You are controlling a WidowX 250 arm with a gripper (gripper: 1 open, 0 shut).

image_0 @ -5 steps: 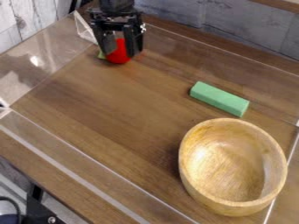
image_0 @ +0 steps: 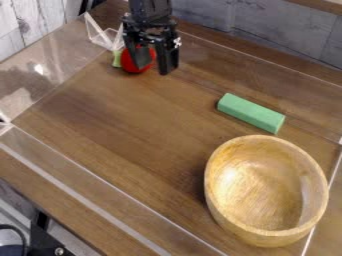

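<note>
A dark gripper (image_0: 151,50) hangs at the top centre of the camera view, its fingers around and just right of a red object (image_0: 135,62) with a green part at its left side. Whether the fingers hold it cannot be told.
A green block (image_0: 251,112) lies on the wooden table (image_0: 134,140) at the right. A large pale wooden bowl (image_0: 265,190) sits at the lower right. A wall stands behind, and the centre of the table is clear.
The gripper now sits a little right of where it was a second ago. The red object has barely moved.
</note>
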